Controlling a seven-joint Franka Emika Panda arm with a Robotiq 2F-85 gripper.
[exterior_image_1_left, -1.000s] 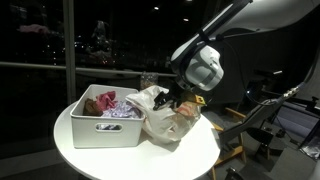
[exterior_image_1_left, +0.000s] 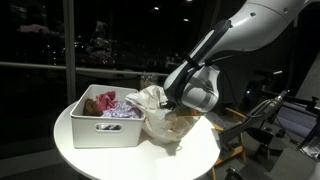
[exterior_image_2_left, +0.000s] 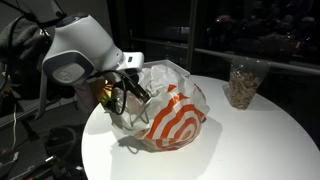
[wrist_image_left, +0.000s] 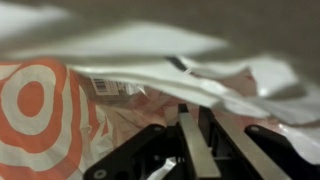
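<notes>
A white plastic bag with a red-orange target print (exterior_image_2_left: 180, 122) stands on the round white table (exterior_image_2_left: 235, 140). My gripper (exterior_image_2_left: 128, 92) is down at the bag's mouth, its fingers partly hidden by the plastic. In the wrist view the bag (wrist_image_left: 35, 115) surrounds the gripper, and white plastic folds cross above it. Its fingers look close together, but I cannot make out how far apart they are or whether anything is between them. A packet with a barcode label (wrist_image_left: 106, 87) shows inside the bag, beyond the fingers.
Beside the bag stands a light grey bin (exterior_image_1_left: 105, 132) holding red and pale cloth (exterior_image_1_left: 118, 108) and something brown. A clear container of brown pieces (exterior_image_2_left: 243, 85) stands near the table's far edge. The table's front is clear.
The arm has come down and slightly left in exterior view 1, bringing the gripper lower into the bag's mouth. The bin has stayed put.
</notes>
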